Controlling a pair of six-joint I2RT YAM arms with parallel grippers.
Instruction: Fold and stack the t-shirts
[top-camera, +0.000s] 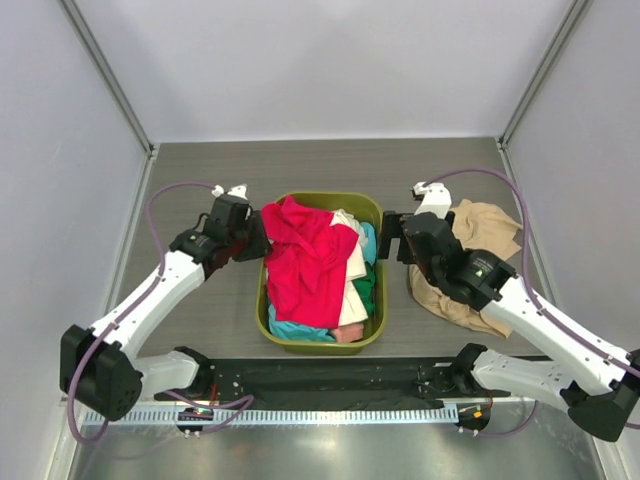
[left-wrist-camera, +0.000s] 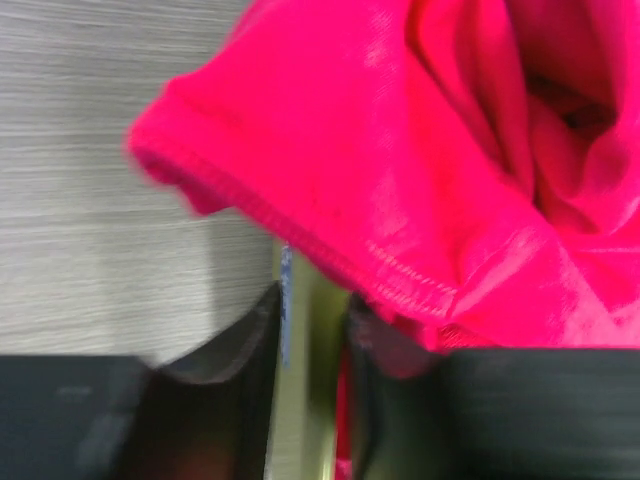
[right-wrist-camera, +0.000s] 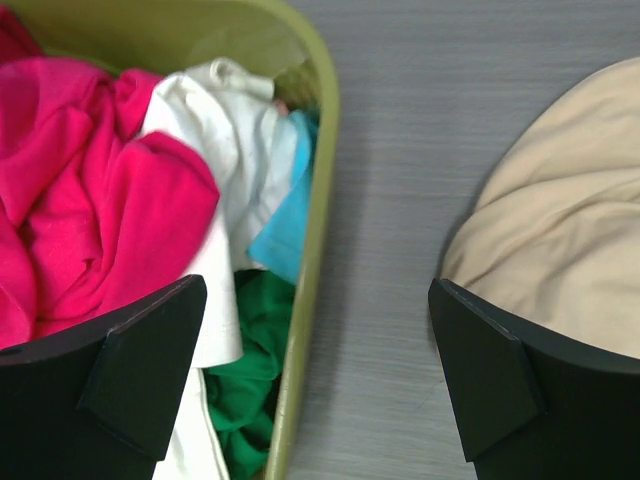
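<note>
An olive-green bin holds a crumpled red T-shirt, with white, teal, green and pink cloth under it. My left gripper is at the bin's left rim, at the red shirt; in the left wrist view its part-open fingers are blurred around the rim below the shirt's hem, so its grip is unclear. My right gripper stands open over the bin's right side, with nothing between its fingers in the right wrist view. A beige T-shirt lies loose and crumpled on the grey table to the right of the bin.
Bare table shows left of the bin and behind it. White walls bound the table at the back and sides. The right arm partly covers the beige shirt in the top view.
</note>
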